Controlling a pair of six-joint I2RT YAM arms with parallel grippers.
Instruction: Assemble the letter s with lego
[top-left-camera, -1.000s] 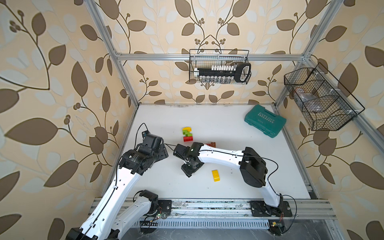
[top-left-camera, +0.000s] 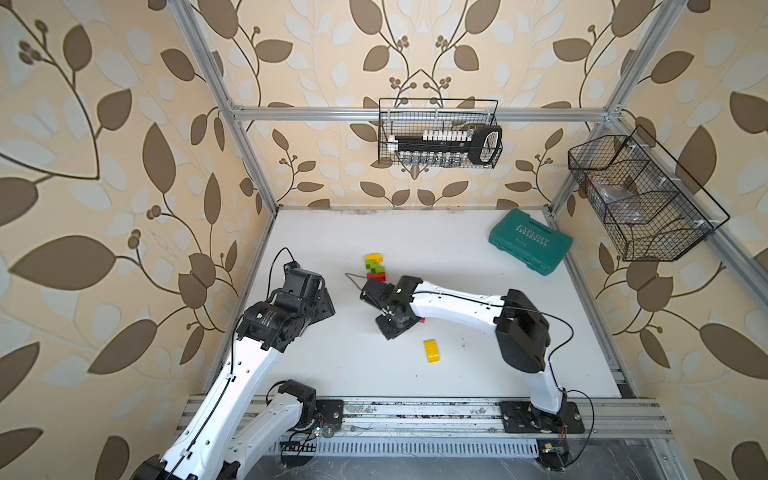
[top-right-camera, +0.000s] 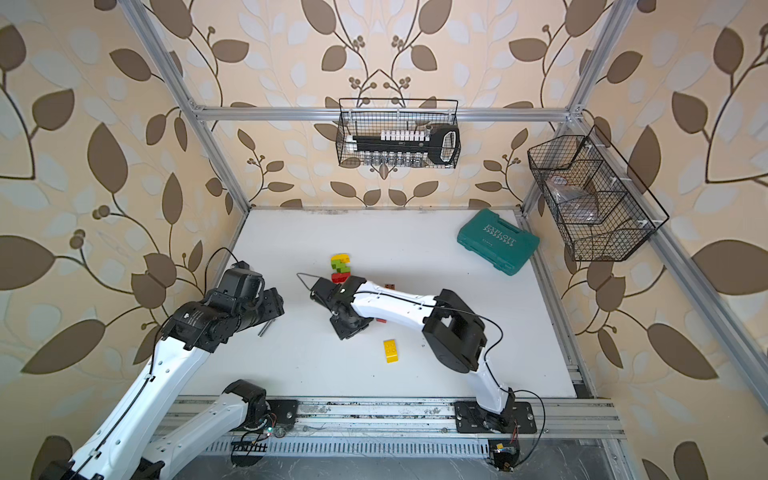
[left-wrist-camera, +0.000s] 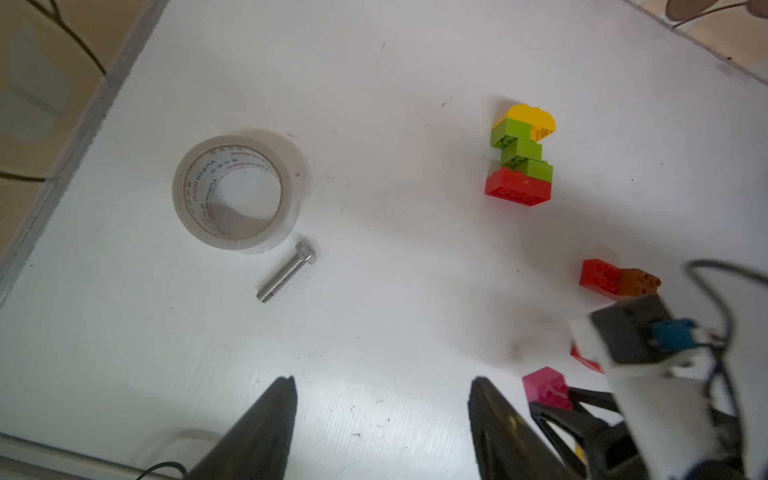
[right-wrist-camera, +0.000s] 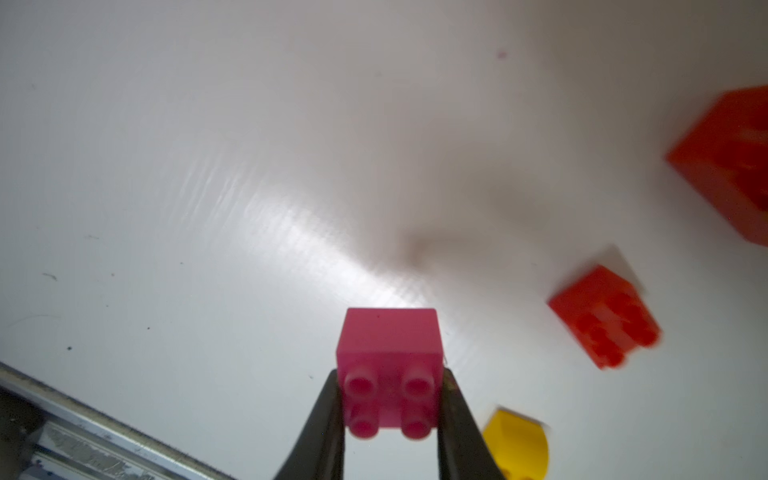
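Note:
Pinched between the fingertips of my right gripper is a pink brick (right-wrist-camera: 389, 336), held above the table with its studs facing the camera. My left gripper hovers over the left of the table, its fingers apart and nothing between them. Ahead of it lies a brick stack (left-wrist-camera: 521, 152): a red brick (left-wrist-camera: 518, 187), stepped green bricks and a curved yellow brick on top. A small red brick (right-wrist-camera: 604, 314) rests on the table, right of the held one. Near the front sits a yellow brick (top-left-camera: 432, 350).
Tape roll (left-wrist-camera: 232, 194) and metal bolt (left-wrist-camera: 286, 272) lie under the left arm. A red brick (left-wrist-camera: 600, 276) and a brown brick (left-wrist-camera: 639, 282) stand together near the right arm. The green case (top-left-camera: 531, 241) occupies the back right. The table's back left is clear.
My right arm has moved right and slightly toward the back, and its forearm now covers the red and brown bricks in the top left view. The left arm has barely shifted.

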